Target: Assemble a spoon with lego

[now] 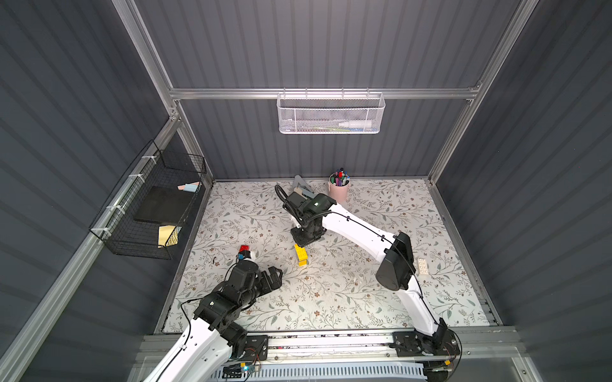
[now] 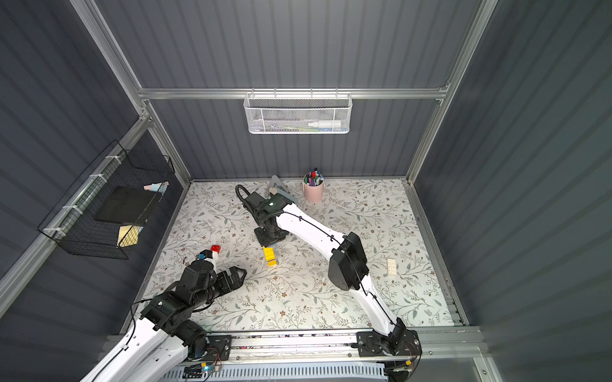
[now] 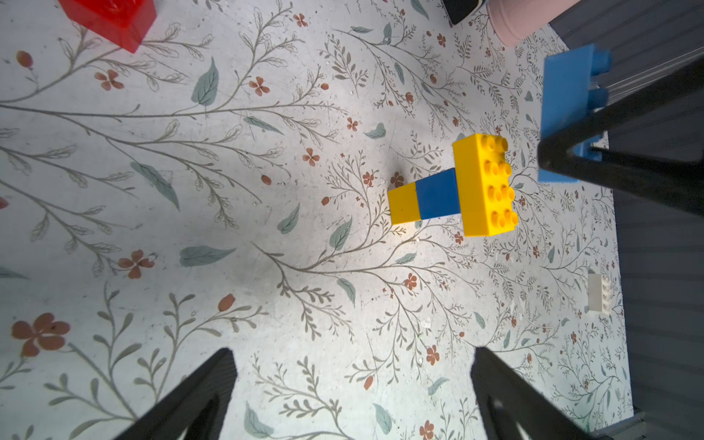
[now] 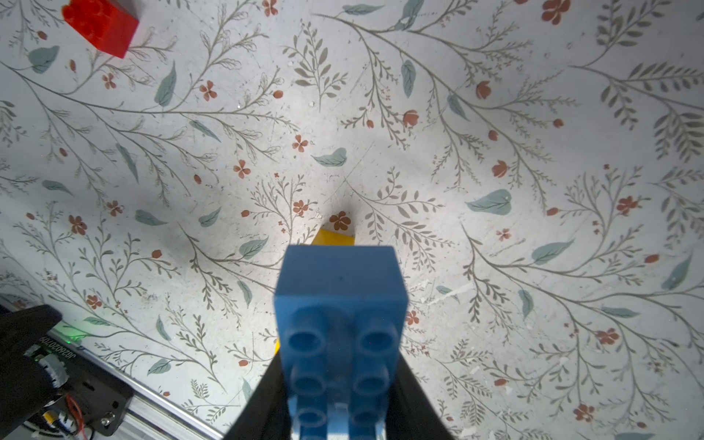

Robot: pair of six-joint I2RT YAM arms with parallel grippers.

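Note:
My right gripper is shut on a blue brick [image 4: 341, 293], whose studs show in the right wrist view. In the left wrist view this held blue brick [image 3: 564, 110] hangs above and apart from a stack on the table. Two yellow bricks make up the stack's ends, a long studded one [image 3: 480, 187] and a smaller-looking one [image 3: 403, 204], with a darker blue brick [image 3: 437, 194] between them. From the top left, only yellow [image 1: 301, 256] shows of it, below the right gripper. My left gripper stands open and empty, short of the stack.
A red brick [image 3: 117, 18] lies at the left and a white brick [image 1: 422, 266] far right. Behind the right gripper are a pink pen cup [image 1: 339, 189] and a grey object [image 1: 301, 184]. The table's front middle is clear.

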